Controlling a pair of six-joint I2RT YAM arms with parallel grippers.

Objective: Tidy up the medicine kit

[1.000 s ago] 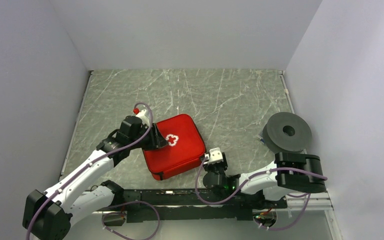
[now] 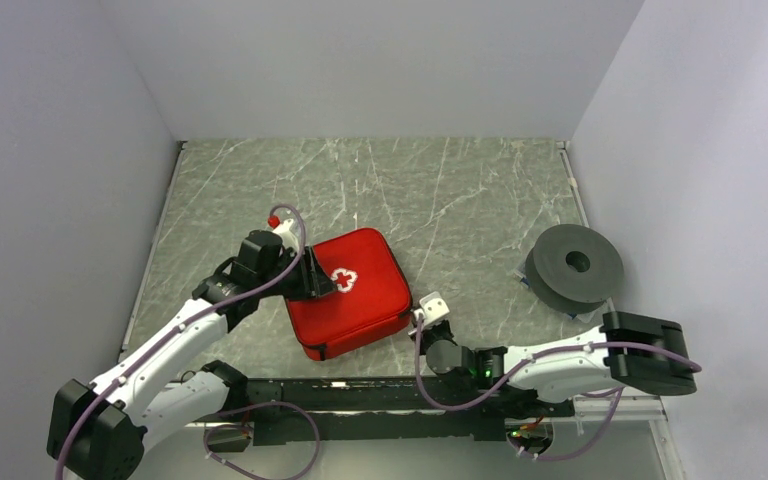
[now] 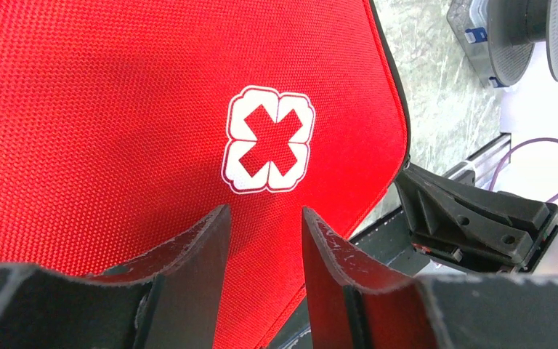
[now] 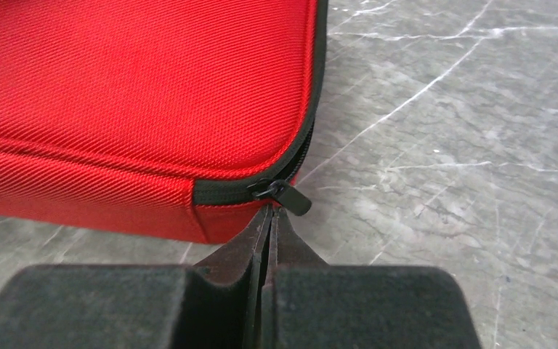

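The red medicine kit (image 2: pixel 365 312), with a white cross emblem (image 3: pixel 269 139) on its lid, lies tilted on the grey table. Over its lid, my left gripper stands open with only the red fabric below its fingers. My right gripper is at the kit's front right corner, its fingertips together and nothing between them. Just above those tips the black zipper pull (image 4: pixel 290 198) sticks out to the right, outside the fingers. Next to it the zipper (image 4: pixel 221 191) runs round the corner, with a small gap at the side.
At the table's right side stands a dark grey spool (image 2: pixel 572 268). The marble table (image 2: pixel 460 200) is otherwise bare behind and right of the kit. A black rail (image 2: pixel 380 395) crosses in front, and purple cables hang along both arms.
My right gripper has gone from open to shut, and its arm has shifted to the right. As its fingers came together, they missed the black zipper pull at the kit's front right corner. The zipper pull now angles downward. The left arm looks nearly still.
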